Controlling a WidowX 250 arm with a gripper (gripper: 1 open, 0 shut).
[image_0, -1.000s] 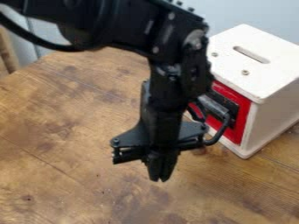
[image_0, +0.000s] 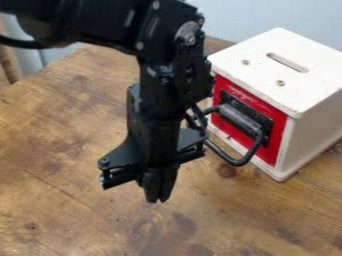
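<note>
My black gripper (image_0: 156, 190) points down over the wooden table, left of a white wooden box (image_0: 287, 80) with a red front (image_0: 267, 145). Its fingers are shut together, with nothing visible between them. A dark fixture (image_0: 241, 118) with a black handle is mounted on the red front, partly behind a black cable that loops beside my arm.
The wooden table (image_0: 60, 180) is clear on the left and in the foreground. A pale wall (image_0: 254, 15) stands behind, and the box occupies the right side.
My arm and gripper have moved left and slightly up, showing more of the box's red front. The box stays in place.
</note>
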